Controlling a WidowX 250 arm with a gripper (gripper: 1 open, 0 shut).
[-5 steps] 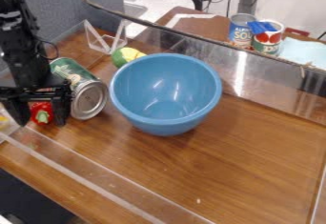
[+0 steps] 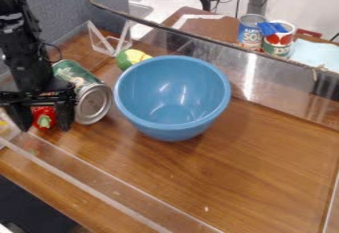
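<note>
My black gripper (image 2: 39,106) is low at the left edge of the wooden table, around a small red object with green on it (image 2: 46,118), perhaps a pepper or strawberry. Its fingers partly hide the object, and I cannot tell whether they grip it. Just right of it, a green-labelled can (image 2: 90,100) lies on its side. A large blue bowl (image 2: 172,96) stands at the centre.
A yellow-green object (image 2: 131,58) lies behind the bowl. A clear barrier (image 2: 252,76) runs along the back, with cans (image 2: 251,33) beyond it. The table's right and front area (image 2: 239,168) is clear.
The gripper has shifted very slightly around the red object; the bowl and can stay where they were.
</note>
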